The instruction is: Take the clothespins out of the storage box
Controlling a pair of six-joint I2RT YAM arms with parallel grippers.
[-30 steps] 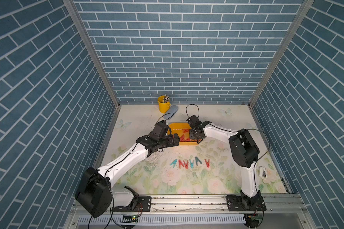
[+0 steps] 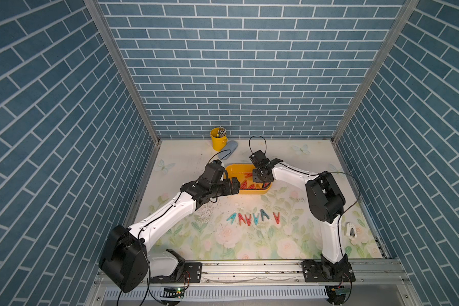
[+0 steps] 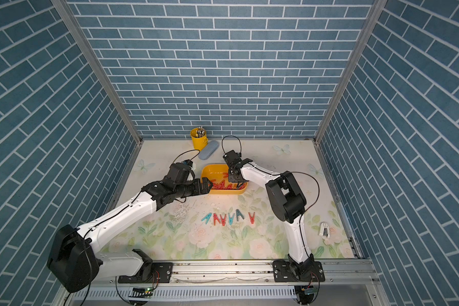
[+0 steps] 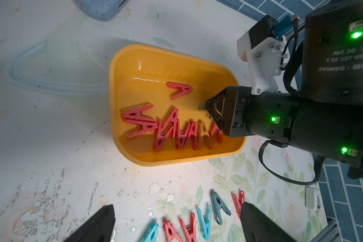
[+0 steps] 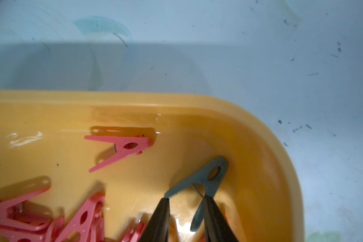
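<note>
The orange storage box [image 4: 149, 159] holds several red clothespins [image 5: 131, 143], an orange one [image 4: 204, 133] and a dark grey-green one [image 5: 215, 175]. My right gripper reaches into the box's right part, its parted fingertips low against the grey-green clothespin; whether they grip it is unclear. My left gripper stands open left of and in front of the box, nothing visible between its fingers.
A row of red and blue clothespins [image 2: 256, 218] lies on the table in front of the box. Behind stand a yellow cup of cutlery [image 2: 217, 140] and a blue-grey object [image 2: 231, 148].
My right gripper has shifted slightly toward the back of the box and up in the top left view. The left arm is practically still.
</note>
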